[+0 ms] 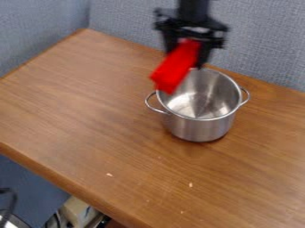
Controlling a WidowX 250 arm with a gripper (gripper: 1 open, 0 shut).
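My black gripper [191, 44] is in the upper middle, shut on a red block [177, 67], blurred and tilted, held over the left rim of a steel pot [205, 126] with two side handles. The block hides part of the pot's left rim and opening. The visible inside of the pot looks empty.
The wooden table [84, 107] is clear on the left and in front of the pot. A grey-blue padded wall [262, 44] runs along the back. The table's near left edge drops to a dark area with some cables at the bottom left.
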